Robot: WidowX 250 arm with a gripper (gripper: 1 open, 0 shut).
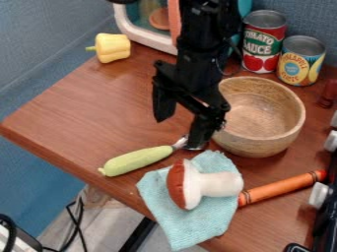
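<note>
The black robot arm reaches down from the top centre, its gripper hanging just left of a wooden bowl, above the head of a pale green-handled spoon near the bowl's left side; whether it holds anything is unclear. A pale green-handled spoon lies left of and below the gripper. A red-and-white mushroom toy rests on a light blue cloth at the front.
A yellow pepper toy is at the back left. Two cans, tomato sauce and a yellow one, stand at the back right. An orange crayon-like stick lies front right. The table's left part is otherwise clear.
</note>
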